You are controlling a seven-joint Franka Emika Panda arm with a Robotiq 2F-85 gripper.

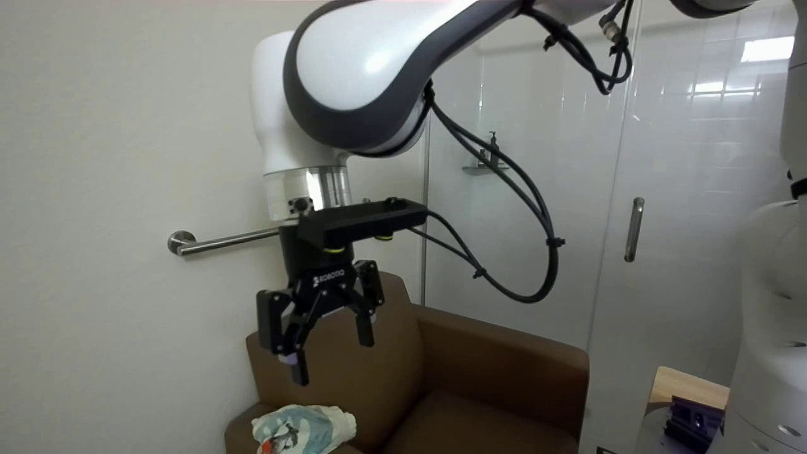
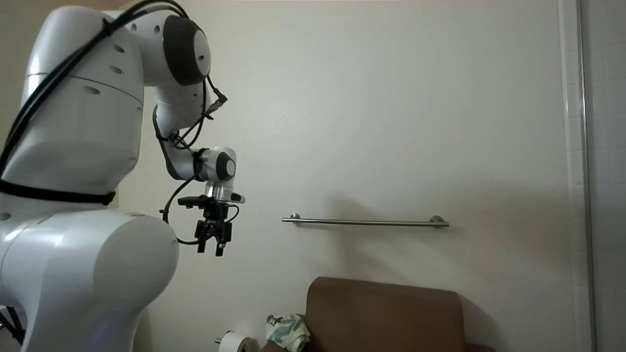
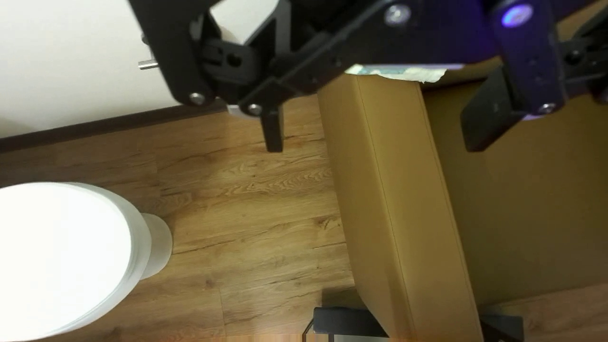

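Note:
A crumpled, patterned cloth (image 1: 302,430) in pale blue and white lies on the left arm of the brown armchair (image 1: 484,355). My gripper (image 1: 334,359) hangs in the air above the cloth, pointing down, its fingers spread apart and empty. In the wrist view a strip of the cloth (image 3: 399,73) shows beneath the gripper body at the top, and the rest is hidden. The open gripper there straddles the chair's armrest (image 3: 393,188) from far above. From the second exterior view, the cloth (image 2: 287,332) sits at the chair's left corner, below and right of the gripper (image 2: 210,250).
A metal grab bar (image 2: 369,222) runs along the wall behind the chair. A toilet paper roll (image 2: 234,342) is mounted left of the cloth. The white rounded fixture (image 3: 62,256) stands on the wooden floor (image 3: 256,228), with bare floor between it and the chair.

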